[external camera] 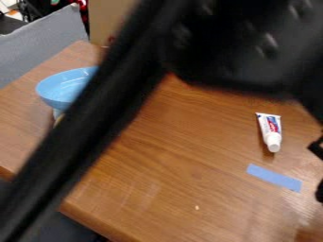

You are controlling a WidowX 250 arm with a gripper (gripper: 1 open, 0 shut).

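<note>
The black body of the arm (240, 47) fills the top right, with a dark bar running diagonally down to the lower left, both blurred and close to the camera. A blue bowl (63, 87) is at the left, partly behind the bar. A white toothpaste tube (269, 130) lies on the right of the wooden table (177, 180). A small dark part shows at the right edge; whether the gripper is open or shut cannot be told.
A strip of blue tape (274, 178) lies below the tube. A grey surface (32, 52) and cardboard (113, 14) are at the upper left. The table's middle is clear.
</note>
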